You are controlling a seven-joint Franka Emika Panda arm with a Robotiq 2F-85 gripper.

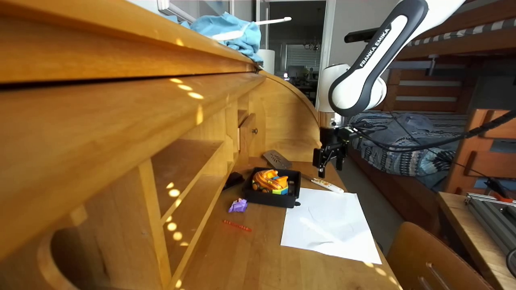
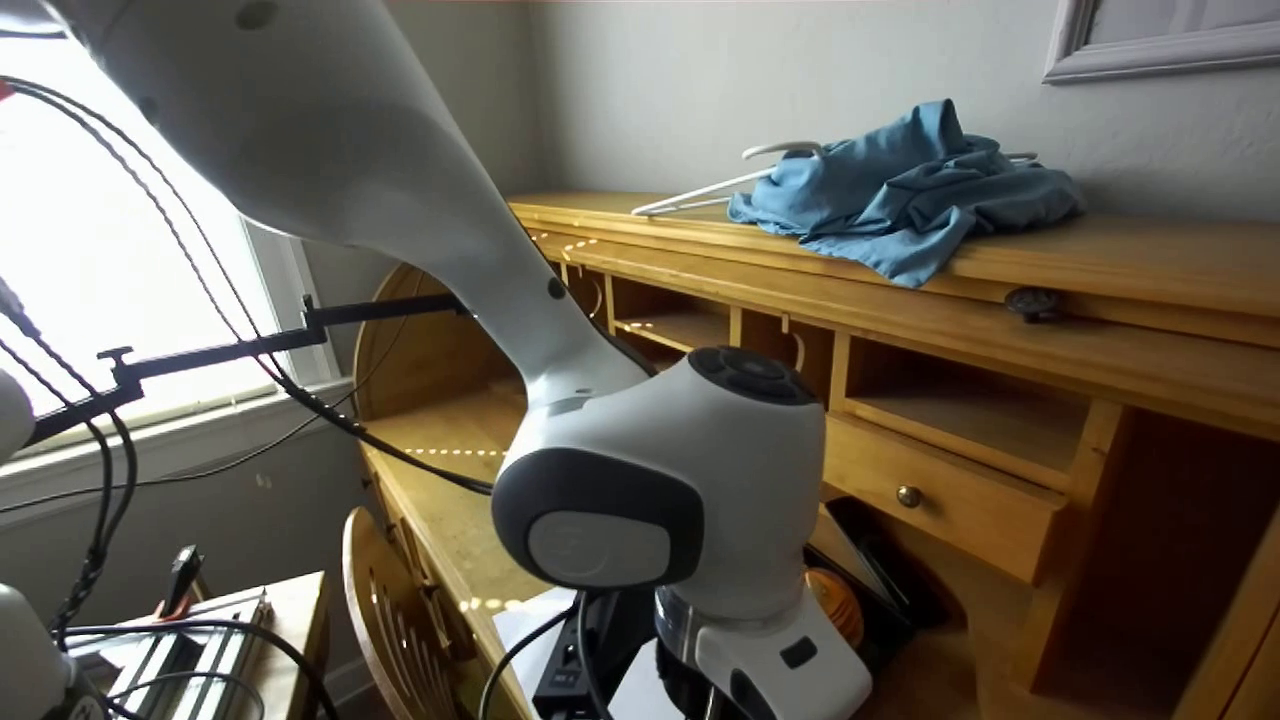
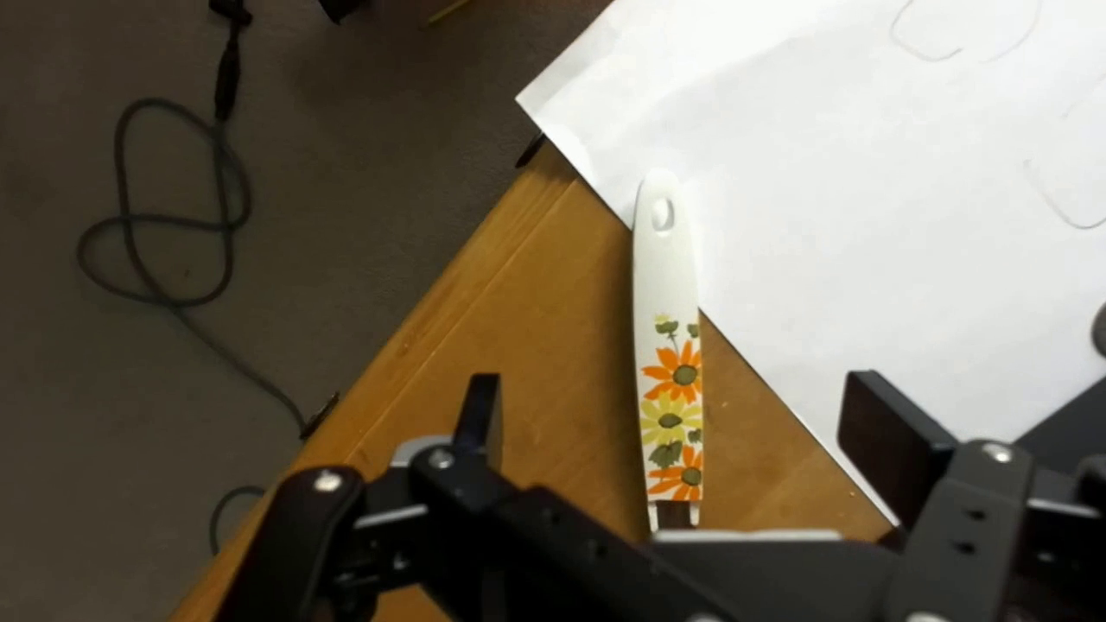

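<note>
A spatula with a white flower-printed handle (image 3: 669,301) lies on the desk, the handle's tip over the edge of the white paper (image 3: 829,176). In the wrist view my gripper stands open above that handle, one finger on each side and nothing between them. The gripper hides the lower part of the tool. From exterior view 1, the handle (image 1: 327,184) rests at the far right edge of the desk, with the slotted head (image 1: 277,159) farther left behind the tray. There the gripper (image 1: 329,166) hangs just above it, not touching.
A black tray (image 1: 268,199) holds an orange toy vehicle (image 1: 271,181). Near it lie a purple wrapper (image 1: 238,205) and a red stick (image 1: 237,225). Shelving borders the desk's left side; a chair (image 1: 430,258) stands at right. The near desktop is clear.
</note>
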